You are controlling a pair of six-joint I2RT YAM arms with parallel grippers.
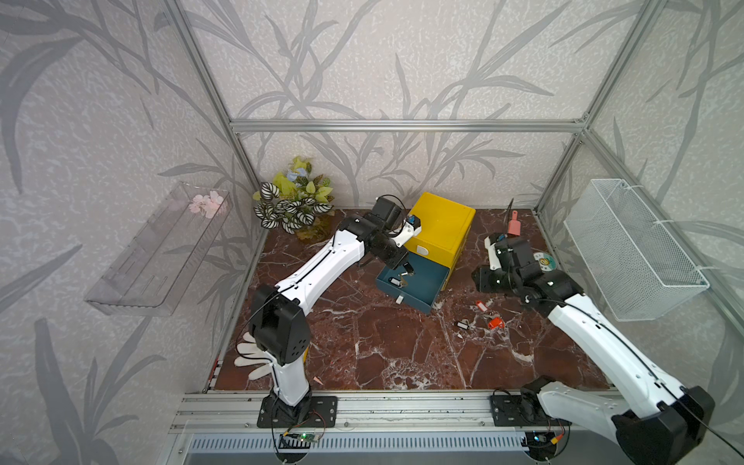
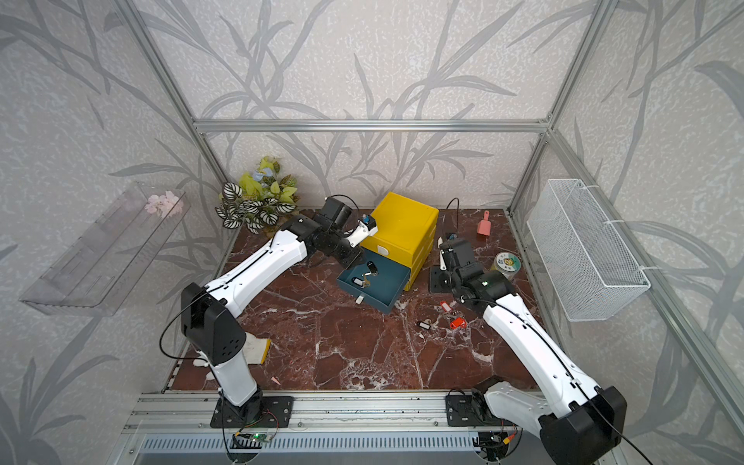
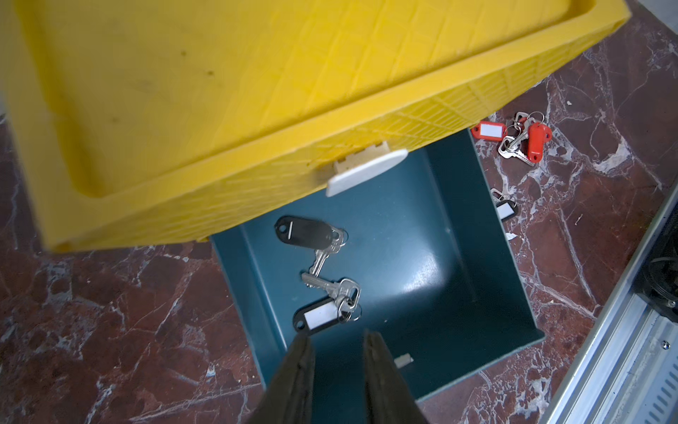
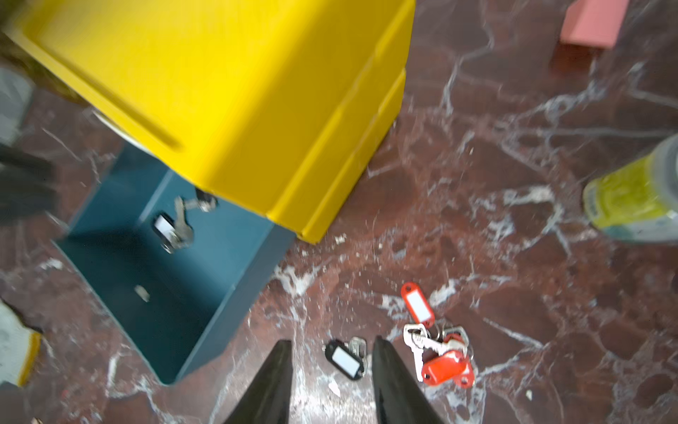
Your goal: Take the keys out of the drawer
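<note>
The blue drawer (image 3: 423,233) is pulled out of the yellow cabinet (image 1: 441,217). Inside lie two key sets: a black tag (image 3: 303,233) with keys, and another tag (image 3: 316,314) with keys (image 3: 325,286). My left gripper is above the drawer, its fingers apart, nothing seen between them. My right gripper stands open right of the cabinet, above the table, with loose key sets on the table below it.
Red-tagged keys (image 4: 445,367) and a black-tagged set (image 4: 344,359) lie right of the drawer. A can (image 4: 621,198), a pink object (image 1: 514,224), a plant (image 1: 294,193) and a wall-mounted mesh basket (image 1: 635,248) surround the area.
</note>
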